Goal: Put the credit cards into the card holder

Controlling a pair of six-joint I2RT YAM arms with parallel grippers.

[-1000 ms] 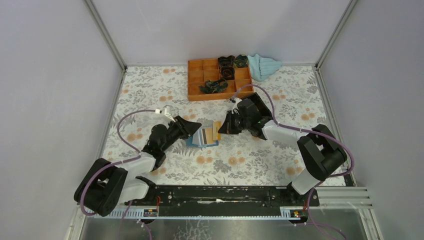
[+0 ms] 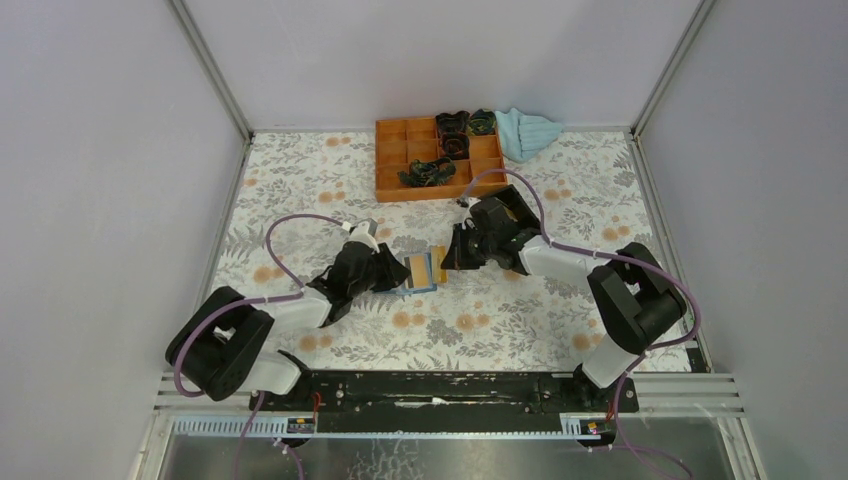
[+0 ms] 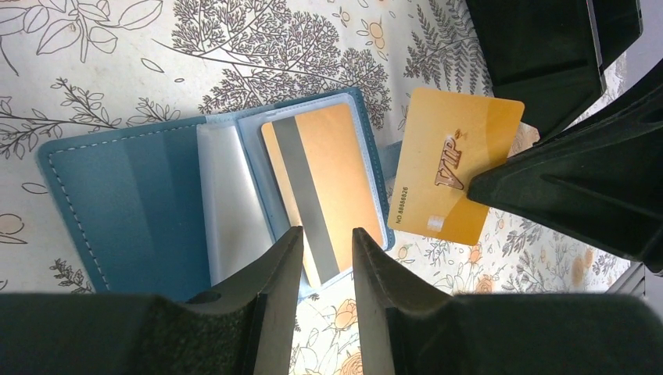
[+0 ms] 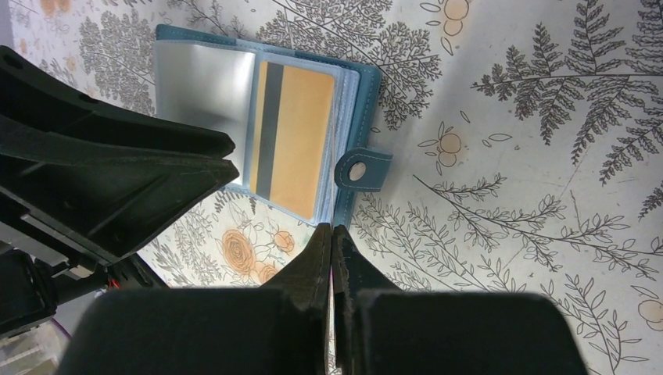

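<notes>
The blue card holder (image 3: 125,203) lies unfolded on the patterned cloth, with a clear sleeve on its left side. A gold card with a dark stripe (image 3: 336,172) sits in the sleeve on its right side. Over that half, in the left wrist view, my left gripper has its fingertips apart with nothing between them. A gold VIP card (image 3: 446,164) is pinched by my right gripper (image 2: 444,262), held up beside the holder's right edge. From the right wrist view the pinched card is nearly edge-on. The snap strap (image 4: 363,169) sticks out past the holder's right edge.
A black open box (image 2: 517,207) stands behind the right arm. At the back are an orange compartment tray (image 2: 388,160) with dark items in it and a light blue cloth (image 2: 525,135). Clear cloth surface lies in front of the holder.
My left gripper has come right and toward the front, over the holder. The right gripper and its card have shifted slightly right.
</notes>
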